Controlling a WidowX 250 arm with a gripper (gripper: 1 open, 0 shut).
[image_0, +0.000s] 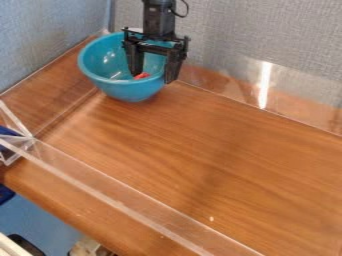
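Note:
A light blue bowl (118, 87) stands at the upper left of the wooden board, near the back. My black gripper (154, 65) is over the bowl, open, with one finger reaching down inside it and the other near its right side. A small red object (140, 75) shows inside the bowl, partly hidden; I cannot tell whether the gripper touches it.
The wooden board is clear across the middle and right. Clear low walls run along the edges, with grey padded panels (274, 45) behind. Dark blue and white items sit at the left edge.

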